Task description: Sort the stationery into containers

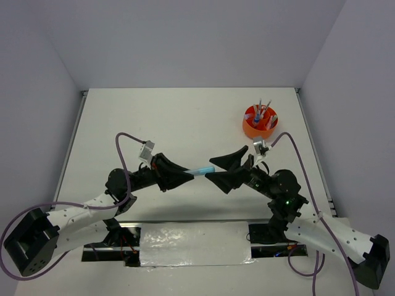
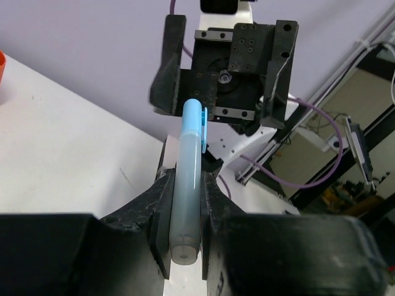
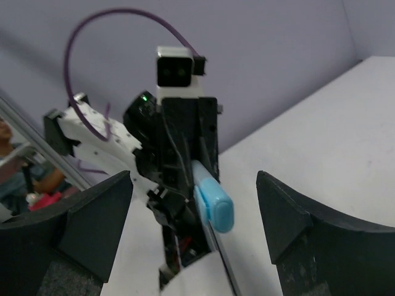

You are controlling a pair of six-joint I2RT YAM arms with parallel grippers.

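A light blue capped marker [image 1: 200,171] is held horizontally by my left gripper [image 1: 180,175], which is shut on it; in the left wrist view the marker [image 2: 187,185] points away from the fingers, cap outward. My right gripper [image 1: 223,169] faces it with fingers apart and nothing gripped; in the right wrist view the marker's end [image 3: 217,206] lies between and beyond the two black fingers, apparently not touched by them. An orange container [image 1: 253,129] with several pens in it stands at the back right of the white table.
The white table [image 1: 154,117] is bare in its middle and back left. Walls surround it at the back and sides. A clear sheet [image 1: 194,243] lies beyond the table's front edge.
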